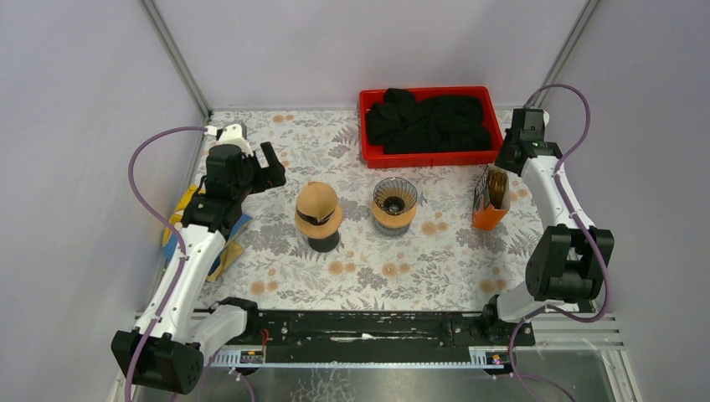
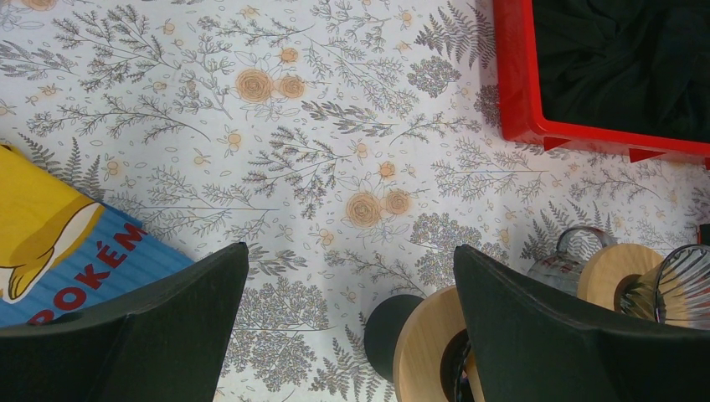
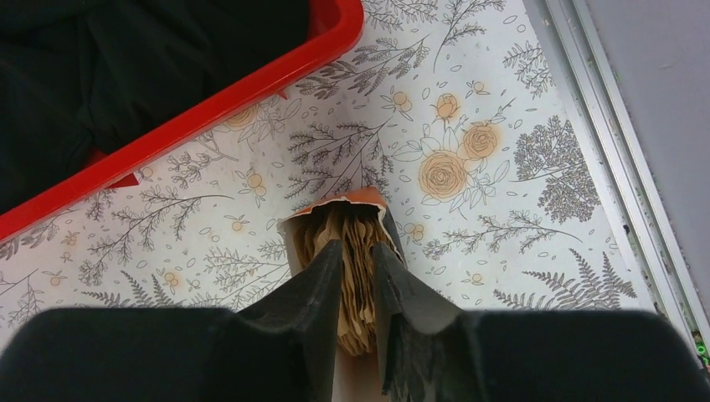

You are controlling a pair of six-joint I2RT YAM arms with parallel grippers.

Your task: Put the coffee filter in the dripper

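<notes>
An orange box of brown paper filters [image 1: 491, 201] stands at the right of the table; from the right wrist view, the filters [image 3: 357, 276] are packed upright inside. My right gripper is over the box, open, its fingertips close together. Two drippers are in the middle: a glass-topped one [image 1: 394, 209] and a wooden-collared one [image 1: 318, 218] on a dark base, which appears to have a tan paper piece in it. My left gripper hangs open above the left side of the table, nothing between its fingers.
A red tray [image 1: 427, 157] with black cloth sits at the back right. A yellow and blue Pokémon item [image 2: 92, 260] lies at the left edge. The back left and front middle of the table are clear.
</notes>
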